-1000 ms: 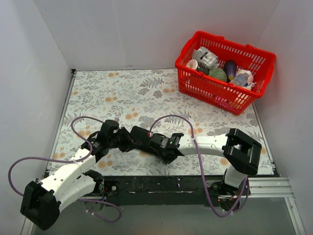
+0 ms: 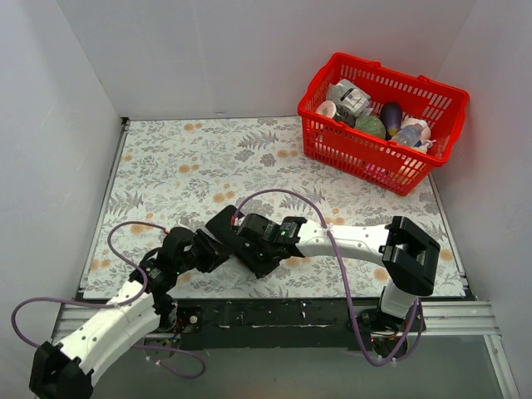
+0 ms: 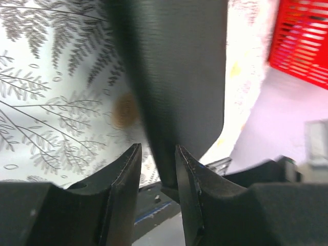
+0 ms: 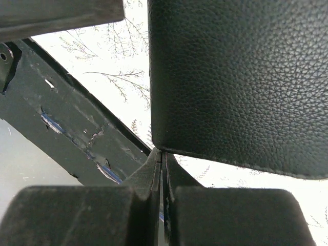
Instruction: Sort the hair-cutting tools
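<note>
A black leather-like case point(image 2: 222, 223) is held at a slant low over the front middle of the patterned table, mostly covered by my arms in the top view. In the right wrist view my right gripper is shut at the lower corner of the case point(image 4: 230, 87), with its edge at the fingertips. My left gripper stands part open. In the left wrist view the narrow side of the case point(image 3: 169, 77) runs down between its fingers, and the right finger overlaps it. Whether the left fingers touch the case cannot be told. No cutting tools show outside the case.
A red basket point(image 2: 357, 150) with bottles and other items stands at the back right. The back and left of the flowered tabletop point(image 2: 199, 158) are clear. A dark rail point(image 2: 266, 324) runs along the front edge.
The case and my right gripper have shifted left together. My left gripper has moved a little toward the front of the table.
</note>
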